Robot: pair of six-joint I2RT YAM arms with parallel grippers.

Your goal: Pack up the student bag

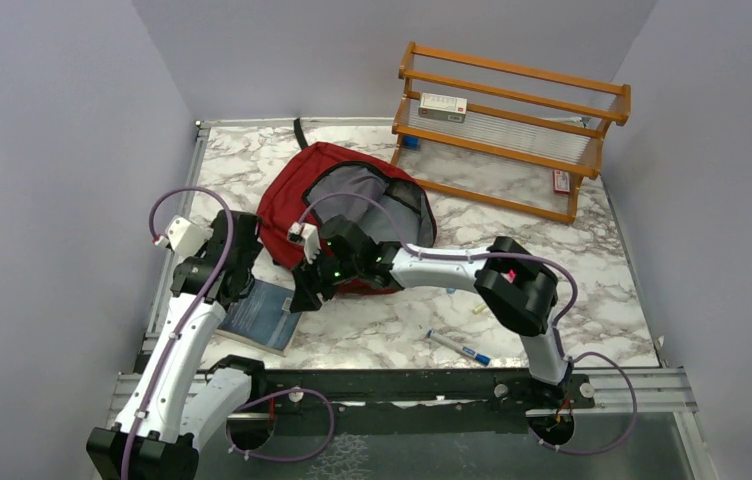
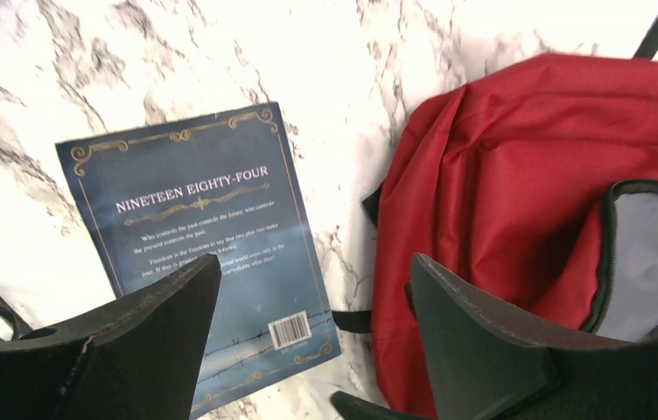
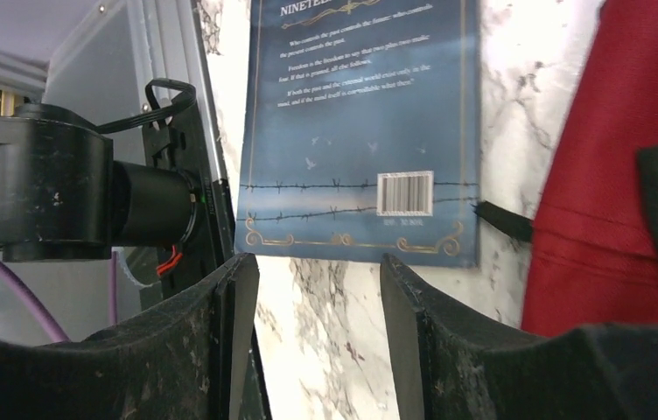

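Note:
A dark blue book (image 1: 259, 318), titled Nineteen Eighty-Four, lies face down on the marble table left of the open red backpack (image 1: 287, 205) with its grey lining. In the left wrist view the book (image 2: 199, 210) is below my left gripper, whose fingers are apart with nothing between them. My right gripper is open beside the book's near edge, over bare table, as the right wrist view shows.
A wooden rack (image 1: 512, 150) with boxes stands at back right. A marker (image 1: 457, 346) lies at front centre. Small items near the right are partly hidden by the right arm. Table space is otherwise clear at front centre.

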